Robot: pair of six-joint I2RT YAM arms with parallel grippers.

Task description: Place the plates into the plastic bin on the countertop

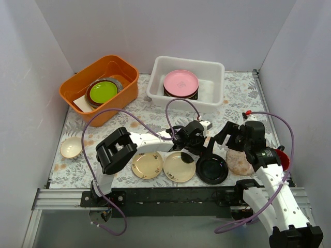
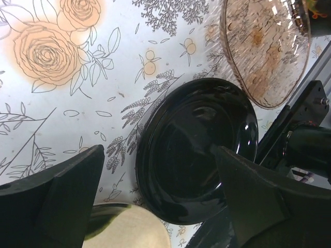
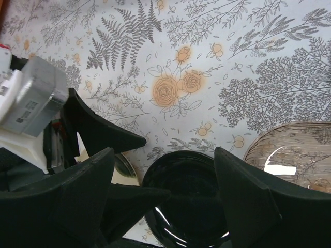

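Observation:
On the counter lies a black plate (image 1: 212, 169), with my left gripper (image 1: 208, 146) just above its upper left edge. In the left wrist view the fingers stand apart, the black plate (image 2: 194, 150) showing beyond them and nothing held. My right gripper (image 1: 223, 135) is open and empty, up and to the right of that plate. Two cream plates, one floral (image 1: 147, 165) and one partly dark (image 1: 179, 170), lie to the left. A clear patterned plate (image 1: 239, 161) sits at right. The white plastic bin (image 1: 211, 85) at the back holds a stack topped by a pink plate (image 1: 181, 83).
An orange bin (image 1: 116, 64) at the back left contains a green plate (image 1: 103, 92) and other dishes. A cream bowl (image 1: 71, 148) rests at far left; a red bowl (image 1: 283, 159) is partly hidden behind the right arm. The two grippers are close together.

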